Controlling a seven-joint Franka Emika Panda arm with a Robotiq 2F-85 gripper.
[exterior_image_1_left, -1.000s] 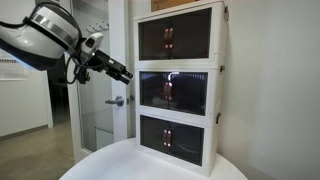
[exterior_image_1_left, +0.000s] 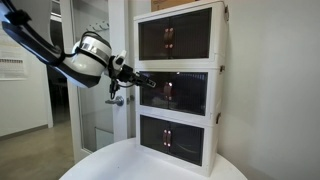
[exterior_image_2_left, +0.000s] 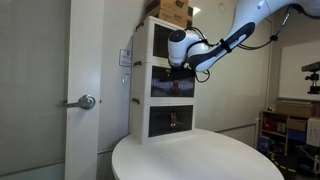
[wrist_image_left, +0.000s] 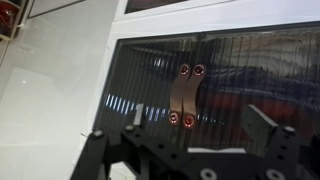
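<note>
A white stacked cabinet (exterior_image_1_left: 176, 119) has three tiers, each with a pair of dark ribbed doors. On the middle tier, the doors (exterior_image_1_left: 180, 92) are closed and carry two brown strap handles (wrist_image_left: 192, 95), each fixed by reddish studs at its ends. My gripper faces these handles. Its fingers stand apart to the left and right of the straps in the wrist view, with nothing visible between them. The exterior view shows the gripper tips close to the left part of the middle doors; whether they touch cannot be told.
The cabinet stands on a round white table (exterior_image_2_left: 210, 158), whose top is otherwise bare. A cardboard box (exterior_image_2_left: 173, 11) rests on the cabinet. Beside it is a glass-panelled door with a lever handle (exterior_image_1_left: 115, 101). Shelves with assorted things (exterior_image_2_left: 287, 128) stand farther off.
My arm has reached to the right and slightly down, bringing the gripper from left of the cabinet to the front of its middle tier. The cabinet doors remain closed.
</note>
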